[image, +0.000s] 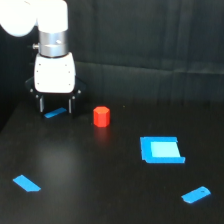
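My gripper (55, 104) hangs at the back left of the dark table, its two dark fingers spread apart and nothing visible between them. To its right, clear of the fingers, a red block (101, 117) with angled sides stands on the table. On the right side lies a pale blue square (164, 149) framed by blue tape (147, 150).
Blue tape strips mark the table at the front left (26, 184), the front right (196, 195) and under the gripper (55, 113). A black curtain (140, 50) closes off the back. The middle of the table is bare.
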